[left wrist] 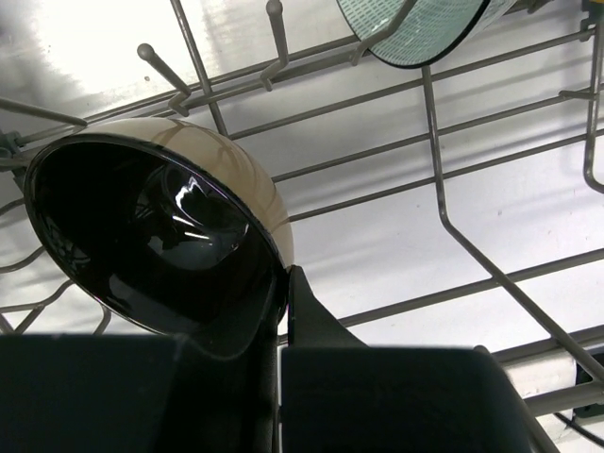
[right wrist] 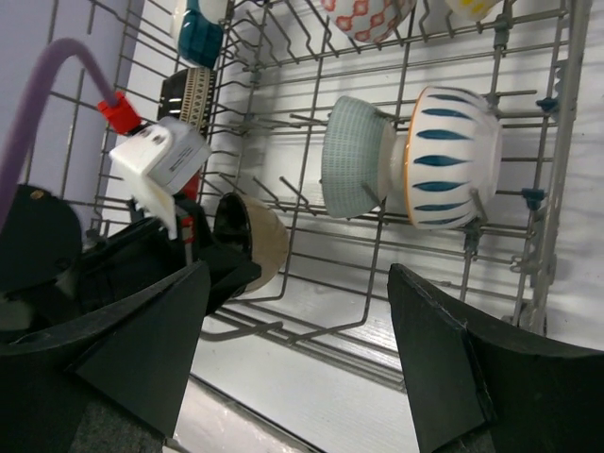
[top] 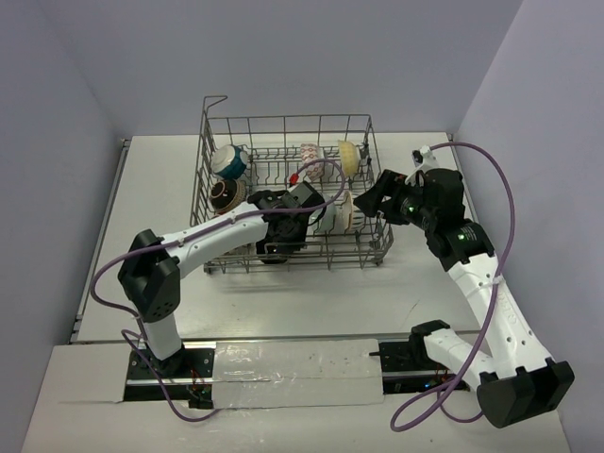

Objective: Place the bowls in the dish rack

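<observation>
In the left wrist view a bowl with a glossy black inside and beige outside (left wrist: pixel 142 226) lies tilted in the dish rack (top: pixel 288 118). My left gripper is at its rim, one finger inside and one outside, only a narrow gap between them; whether they press on the rim is unclear. The right wrist view shows this beige bowl (right wrist: pixel 270 247) beside the left gripper. My right gripper stands open and empty above the rack's right side. Below it are a pale green bowl (right wrist: pixel 351 156) and a white bowl with blue marks (right wrist: pixel 453 159).
Farther back in the rack sit a blue-and-white bowl (top: pixel 229 162), a dark brown bowl (top: pixel 226 195), a pink patterned bowl (top: pixel 311 160) and a yellow bowl (top: pixel 349 158). Wire tines stand around the bowls. The counter (top: pixel 302 307) in front is clear.
</observation>
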